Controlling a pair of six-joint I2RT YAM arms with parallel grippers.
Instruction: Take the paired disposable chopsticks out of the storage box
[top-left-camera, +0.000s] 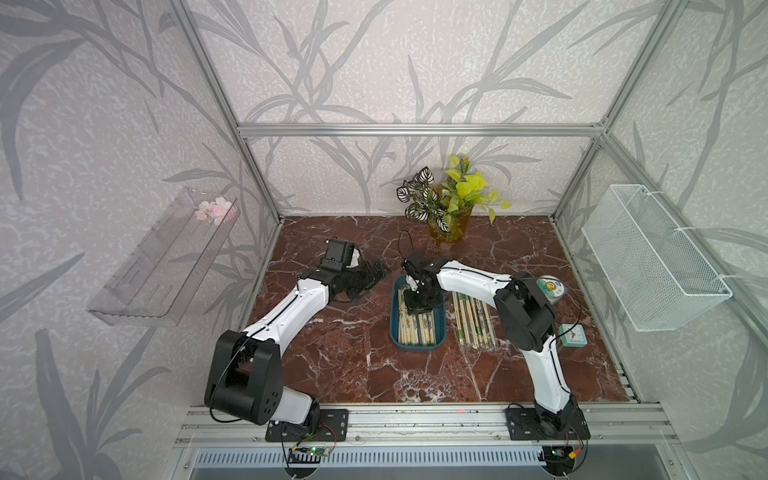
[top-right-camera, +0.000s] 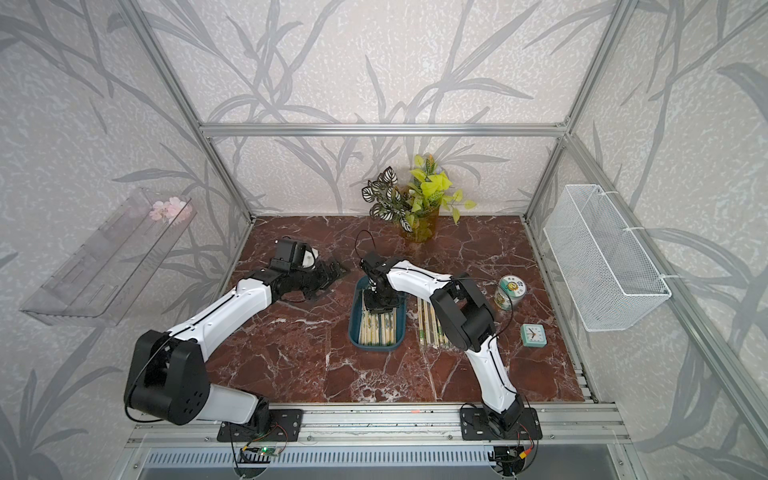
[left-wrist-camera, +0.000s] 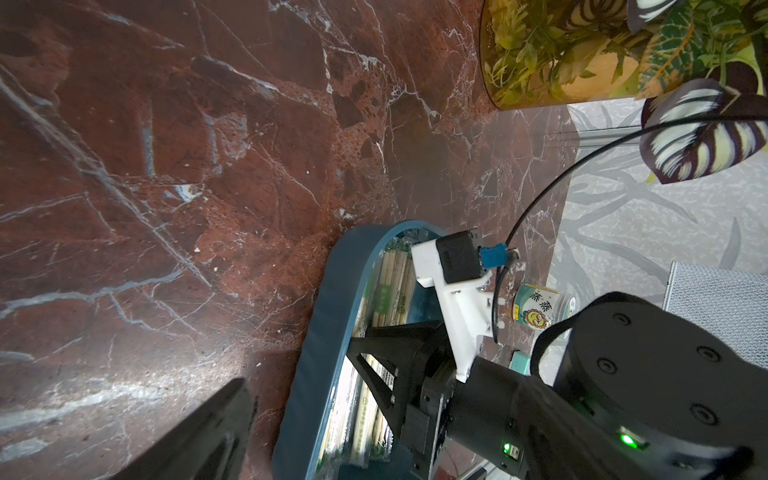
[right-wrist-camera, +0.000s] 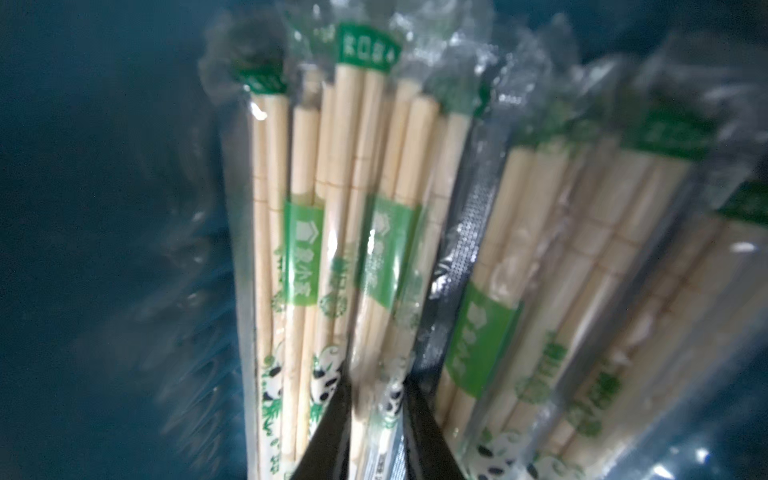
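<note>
The dark teal storage box (top-left-camera: 393, 328) stands mid-table, holding several wrapped chopstick pairs (right-wrist-camera: 304, 248) with green labels. My right gripper is down inside it among the wrappers, its fingertips close together at the lower edge of the right wrist view; whether anything thin is between them is unclear in the blur. My left gripper (top-left-camera: 376, 272) hangs above the table left of the box; whether it is open or shut is hard to tell.
More chopstick packs (top-left-camera: 472, 320) lie right of the box. A potted plant (top-left-camera: 448, 204) stands behind, a round tin (top-right-camera: 510, 292) and small clock (top-right-camera: 533, 336) at the right. The left part of the table is clear.
</note>
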